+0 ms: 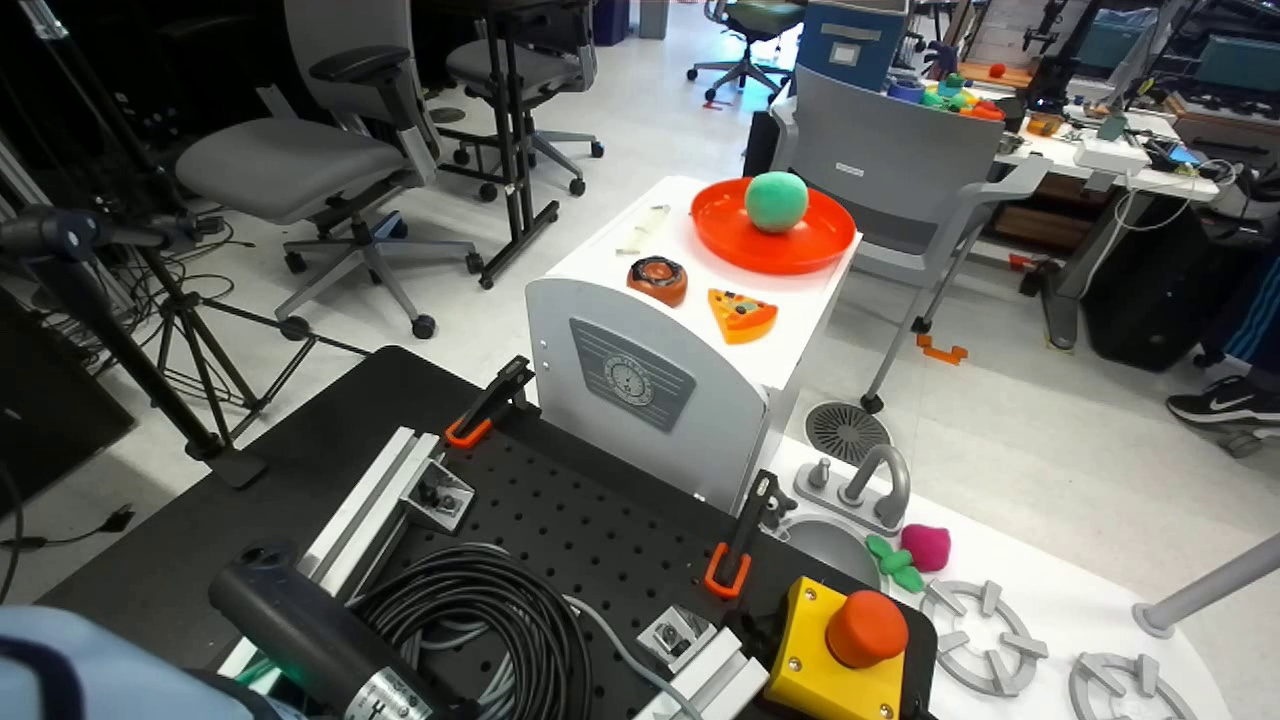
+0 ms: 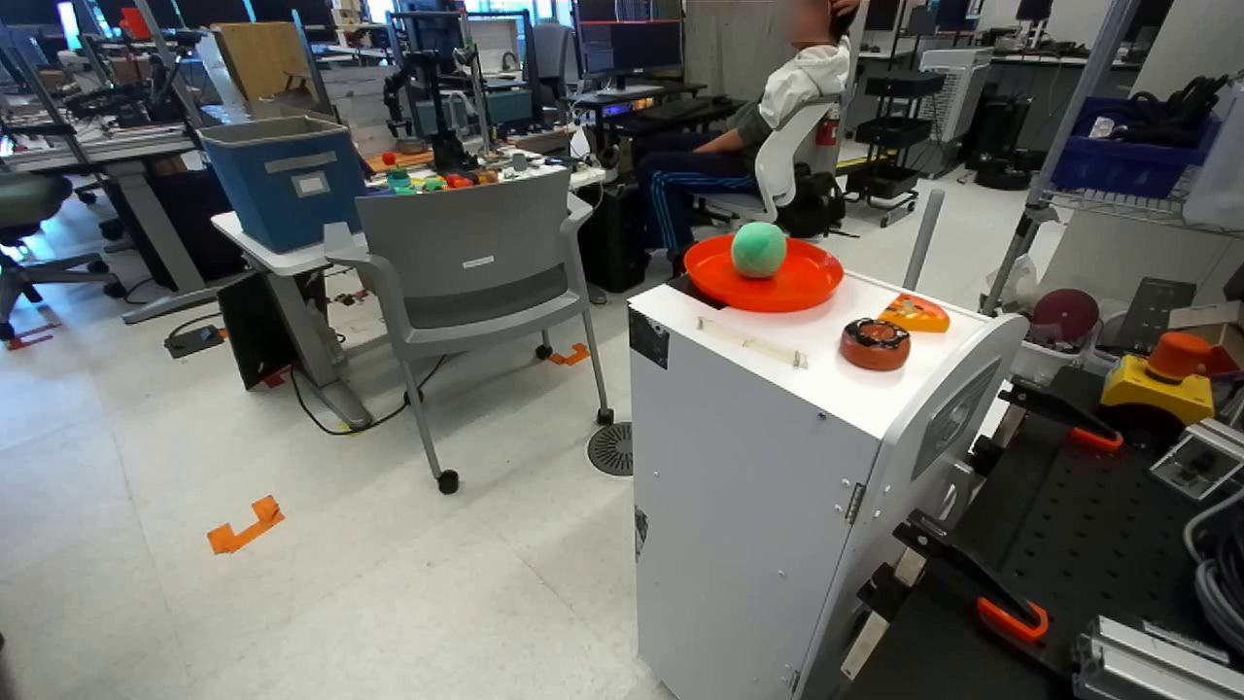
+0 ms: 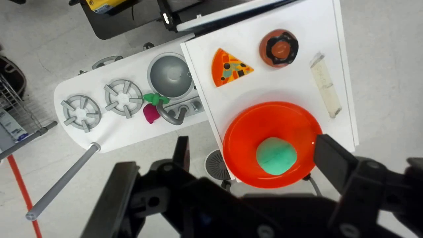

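Note:
A green ball (image 3: 276,156) rests in the red-orange plate (image 3: 240,131) on the white cabinet top. Beside the plate on that top are a pizza slice (image 3: 227,68) and a brown doughnut (image 3: 271,57) with dark icing. In the wrist view my gripper is open, its two dark fingers spread wide with nothing held between them. The plate and ball appear past the gap, nearer the right finger. A pink radish-like toy (image 1: 925,547) with green leaves lies by the sink. Neither exterior view includes the gripper.
Left of the cabinet in the wrist view, a lower white counter carries a grey sink (image 3: 171,77), a curved faucet (image 3: 174,117), burner rings (image 3: 123,98) and a grey upright pole (image 3: 65,180). A yellow emergency-stop box (image 1: 836,648) sits on the black table. Tape (image 3: 326,85) marks the cabinet top.

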